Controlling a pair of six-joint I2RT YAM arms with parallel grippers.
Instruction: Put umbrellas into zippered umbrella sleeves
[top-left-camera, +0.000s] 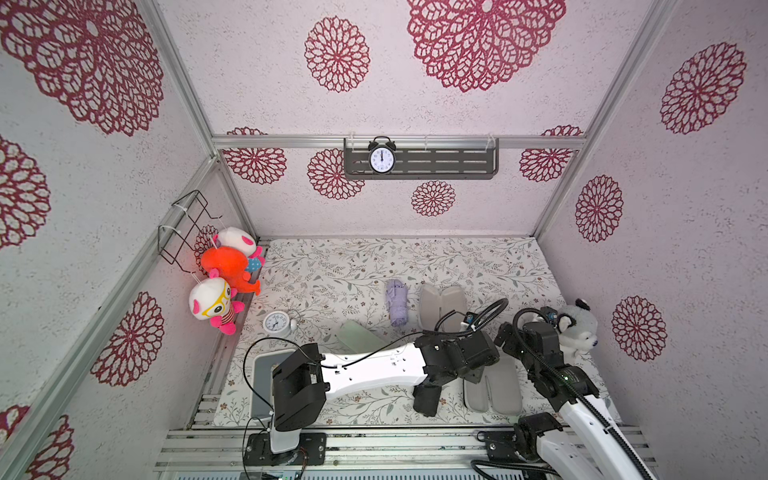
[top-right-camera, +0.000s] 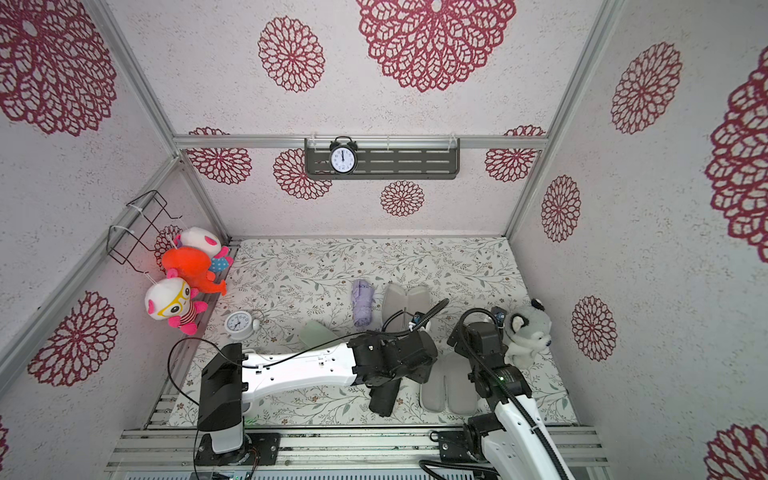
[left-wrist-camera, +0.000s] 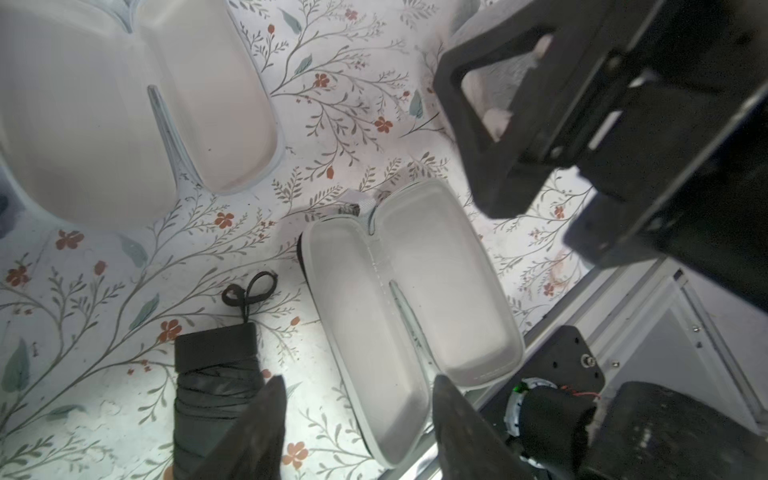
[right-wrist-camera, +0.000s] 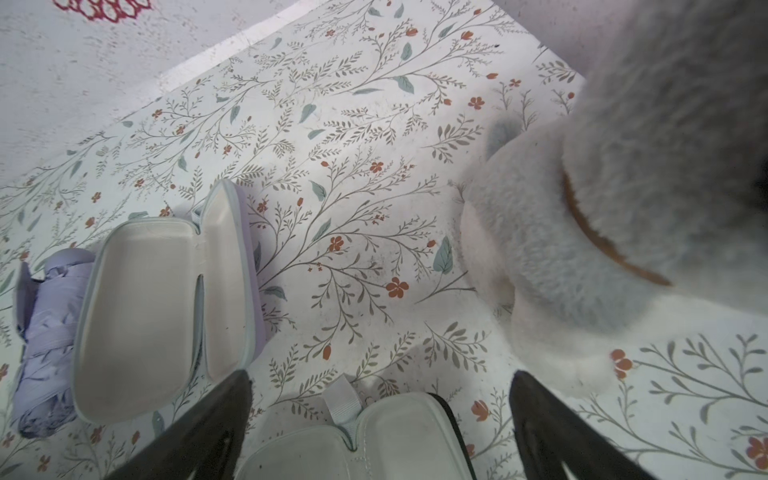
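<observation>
A black folded umbrella (left-wrist-camera: 216, 408) lies at the front beside an open grey sleeve (left-wrist-camera: 436, 280). My left gripper hangs over both, its fingertips apart at the bottom of the left wrist view; whether anything is between them is unclear. A second open sleeve (right-wrist-camera: 136, 312) lies farther back, with a lilac umbrella (right-wrist-camera: 56, 344) beside it. My right gripper is open above the right side, near a grey plush toy (right-wrist-camera: 608, 232), with the front sleeve below its fingertips. A pale green item (top-left-camera: 356, 336) is partly hidden behind my left arm.
A white clock (top-left-camera: 277, 322), plush toys (top-left-camera: 228, 264) and a grey tray (top-left-camera: 262, 372) stand at the left. The back of the table (top-left-camera: 320, 264) is mostly clear. A shelf (top-left-camera: 440, 160) with a black clock hangs on the back wall.
</observation>
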